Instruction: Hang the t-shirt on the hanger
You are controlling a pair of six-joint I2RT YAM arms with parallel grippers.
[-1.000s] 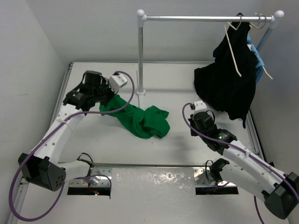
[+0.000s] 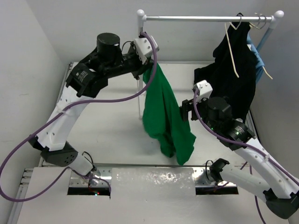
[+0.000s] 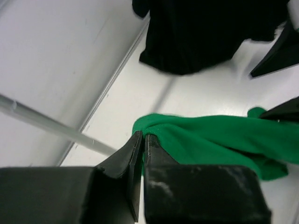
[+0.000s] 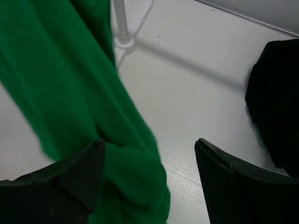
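Note:
From my left gripper, shut on its edge, the green t-shirt [image 2: 164, 114] hangs down in loose folds near the rack's left post. The left wrist view shows the cloth [image 3: 196, 135] pinched at the fingertips and stretching off to the right. My right gripper stands open; green cloth [image 4: 133, 175] passes behind and beside its left finger. In the top view the right gripper [image 2: 188, 111] is at the shirt's right side; whether it touches the cloth I cannot tell. A bare cream hanger [image 2: 231, 50] hangs on the rack's right part.
A metal rail [image 2: 201, 19] spans the back, with its left post [image 2: 140, 84] close behind the shirt. A black garment [image 2: 233, 70] and a blue one [image 2: 258, 60] hang at the right end. The white floor [image 2: 110, 126] left of the shirt is clear.
The left gripper has risen and moved right, carrying the shirt, which went from a heap to hanging long. The right gripper has lifted and is now beside the cloth.

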